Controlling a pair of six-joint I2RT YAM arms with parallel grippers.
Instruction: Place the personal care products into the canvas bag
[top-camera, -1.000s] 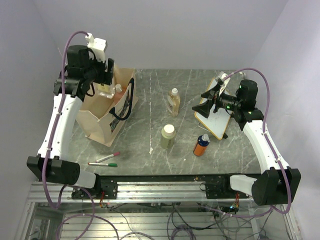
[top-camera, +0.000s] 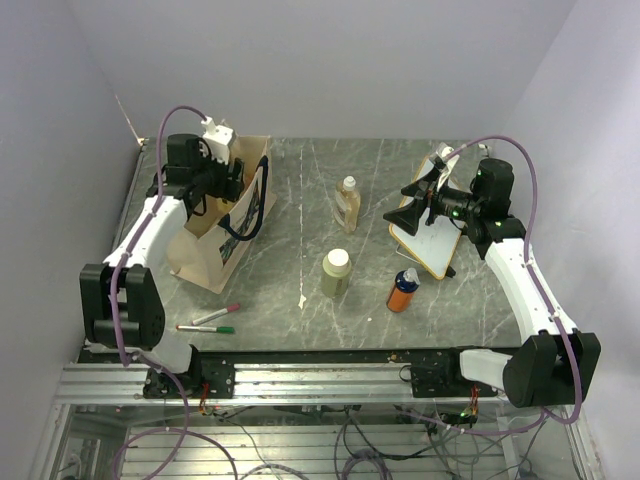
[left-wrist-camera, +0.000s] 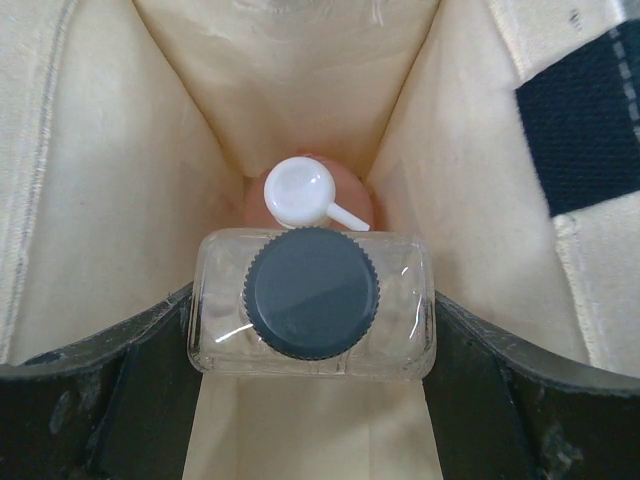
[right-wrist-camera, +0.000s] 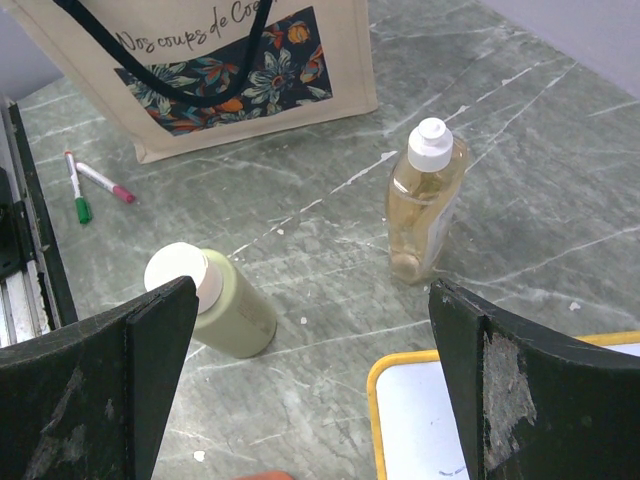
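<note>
Inside the canvas bag (top-camera: 200, 260), my left gripper is open, with a clear bottle with a dark cap (left-wrist-camera: 310, 293) between its fingers and a pink pump bottle (left-wrist-camera: 300, 190) beyond it. Out on the table stand a golden bottle with white cap (top-camera: 347, 205), an olive bottle with white lid (top-camera: 336, 275) and an orange-and-blue bottle (top-camera: 402, 292). Over a white board at the right, my right gripper is open and empty, facing the golden and olive bottles.
The whiteboard (top-camera: 430, 245) lies at the right. Markers (top-camera: 210, 328) lie in front of the bag at the left. The middle of the table between bag and bottles is partly clear.
My left gripper has moved down into the bag and toward the right with the clear bottle. The right arm and the table items are unmoved.
</note>
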